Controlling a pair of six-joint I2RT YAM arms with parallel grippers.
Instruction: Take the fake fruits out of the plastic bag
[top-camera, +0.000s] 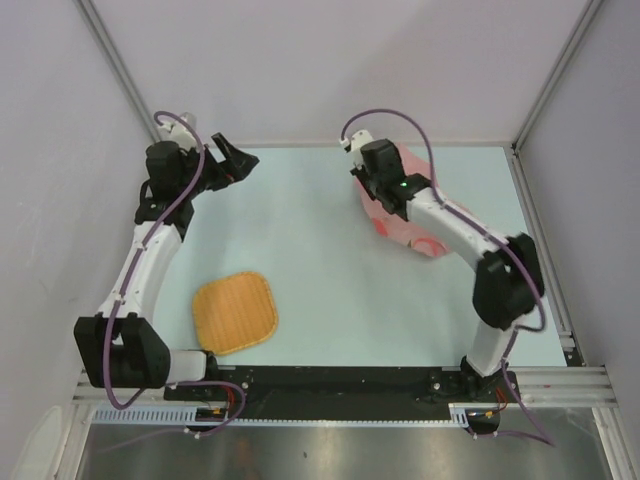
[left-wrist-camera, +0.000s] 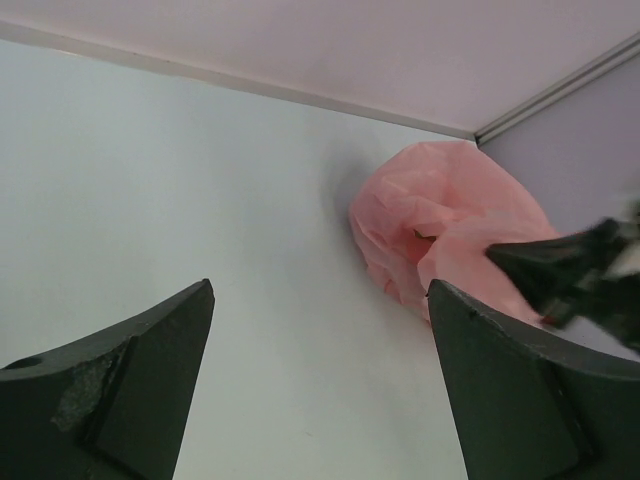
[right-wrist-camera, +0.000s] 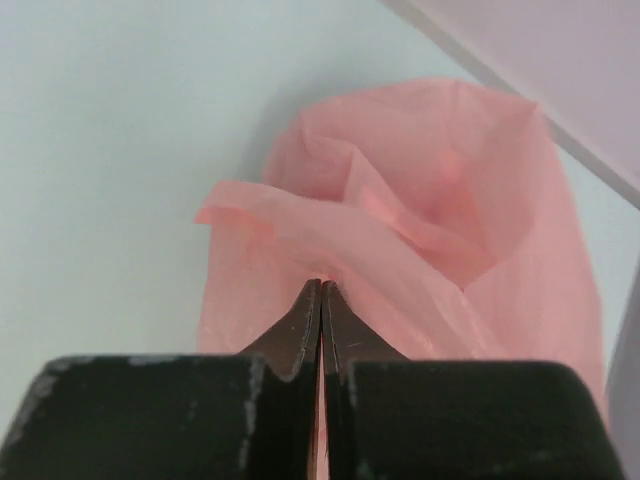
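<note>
A crumpled pink plastic bag lies at the right of the white table, partly under my right arm. Reddish patches show on its near side, but no fruit can be made out clearly. From the left wrist view the bag has a dark gap in its folds. My right gripper is shut, its tips against a raised fold of the bag; whether film is pinched between them is unclear. At the far left, my left gripper hangs open and empty, well away from the bag.
A tan square board lies at the front left of the table. The middle of the white table is bare. Walls stand at the back and both sides.
</note>
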